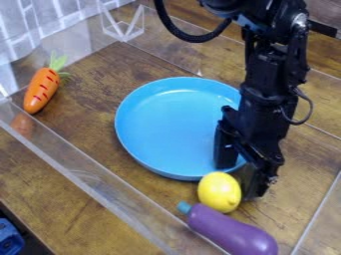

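The black robot arm reaches down from the top at the right side of the blue plate. Its gripper is low over the plate's lower right edge, just behind a yellow lemon-like object. The fingers are dark and hard to make out, and whatever lies between them is hidden. A purple eggplant-like object lies at the bottom, below the yellow one.
An orange carrot with green leaves lies on the wooden surface at the left. A clear plastic edge runs diagonally across the lower left. The upper middle of the surface is clear.
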